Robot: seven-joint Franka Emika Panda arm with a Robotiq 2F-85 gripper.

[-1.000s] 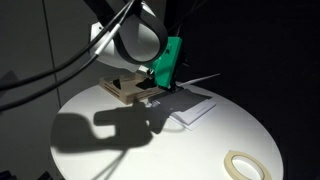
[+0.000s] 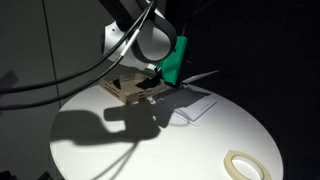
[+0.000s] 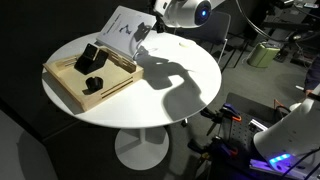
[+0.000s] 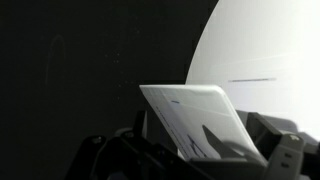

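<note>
A white booklet-like object (image 2: 197, 108) lies near the far edge of the round table, with a thin panel (image 2: 202, 76) raised beside it. From the other side, this large white panel (image 3: 130, 30) stands tilted behind the wooden box. My gripper is at this panel. In the wrist view its fingers stand wide apart, dark and partly cut off by the frame, and the tilted white panel (image 4: 190, 100) shows between and beyond them. Whether either finger touches it cannot be seen. A green part (image 2: 174, 60) on the arm hides the fingertips in the first exterior view.
A wooden box (image 3: 108, 97) holding black items sits on the white table (image 3: 190, 100). A tape-like ring (image 2: 246, 166) lies near the table's edge. The middle of the tabletop is clear apart from the arm's shadow.
Over the last second the arm has shifted slightly right and up in the first exterior view. More of the white booklet shows, and the dark shadow on it has shrunk.
</note>
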